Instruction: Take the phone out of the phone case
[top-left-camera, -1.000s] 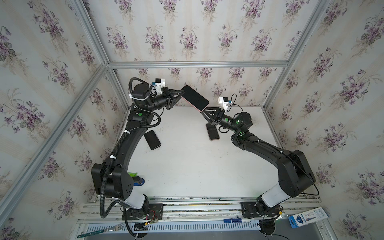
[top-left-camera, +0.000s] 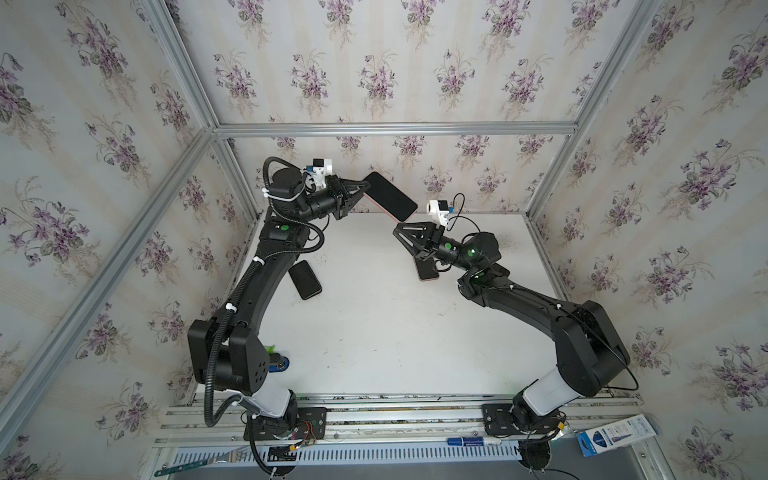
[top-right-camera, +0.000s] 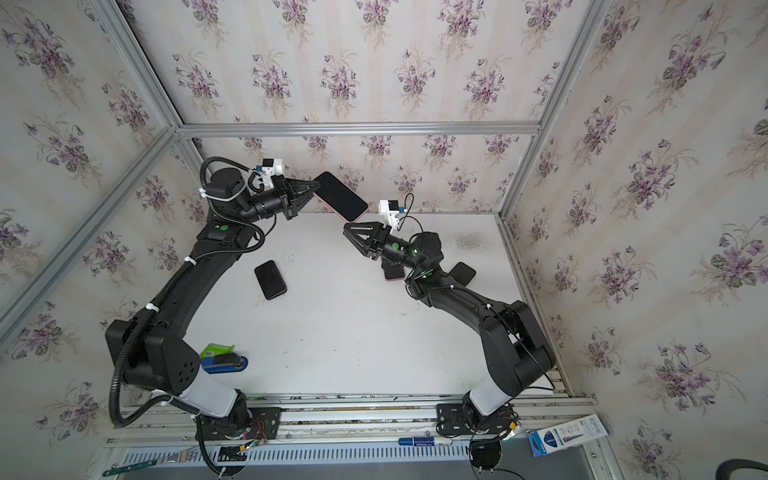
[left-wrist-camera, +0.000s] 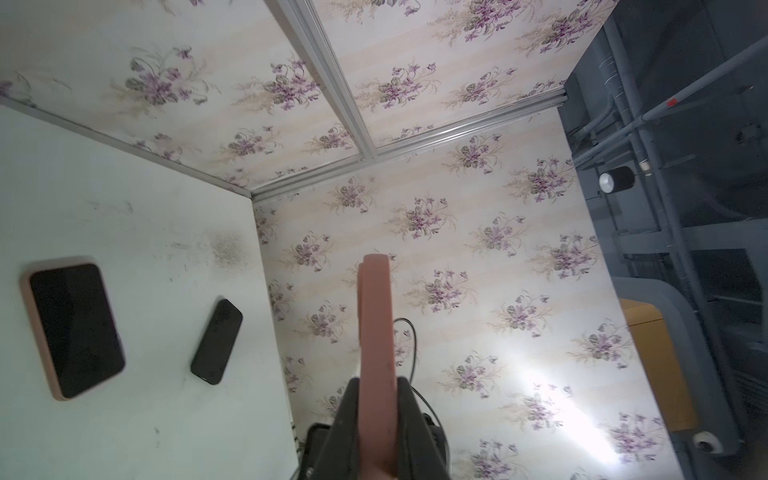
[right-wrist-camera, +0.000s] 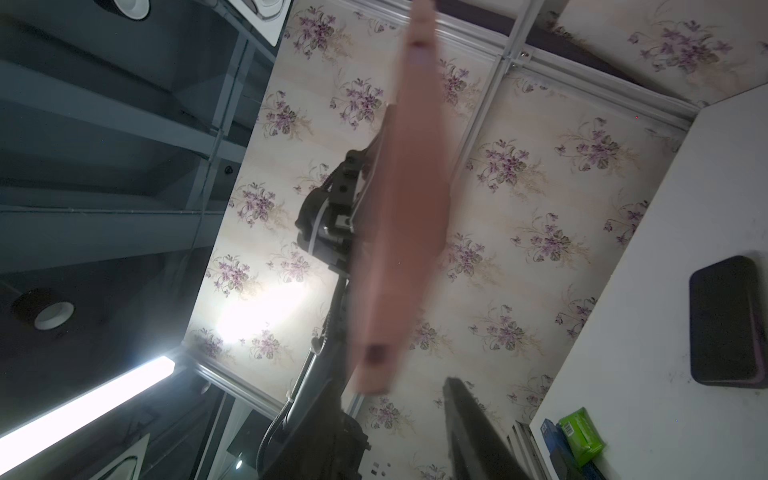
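My left gripper (top-left-camera: 360, 186) is shut on the pink-edged phone (top-left-camera: 389, 197), held tilted in the air, dark screen facing the top views. In the left wrist view the phone's pink side (left-wrist-camera: 376, 336) rises from between the fingers. My right gripper (top-right-camera: 356, 234) is just below the phone's lower right end, apart from it, its fingers part open. In the right wrist view the blurred pink edge (right-wrist-camera: 400, 216) fills the middle above the fingertips, with nothing seen between them. Whether phone and case are separated at all I cannot tell.
Other phones lie on the white table (top-left-camera: 360, 320): one at left (top-right-camera: 270, 279), one behind my right arm (top-left-camera: 426, 270), one at far right (top-right-camera: 462, 273). A green packet (top-right-camera: 216, 350) and a blue object (top-right-camera: 224, 364) are at front left. The middle table is clear.
My right gripper has moved a little left and toward the front from the phone's lower end. My left gripper and the held phone have shifted only slightly.
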